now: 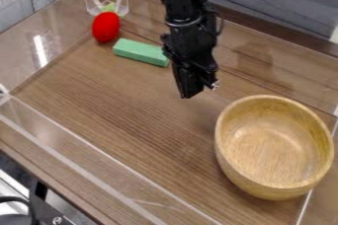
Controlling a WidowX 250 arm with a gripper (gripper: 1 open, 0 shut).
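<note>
My black gripper hangs over the middle of the wooden table, shut, with nothing visible between its fingers. To its left lies a green block, and below it on the right sits a large beige bowl, empty.
A red object sits at the back left, with a small pale, translucent item just behind it. The front left and front middle of the table are bare. A black cable shows at the lower left edge.
</note>
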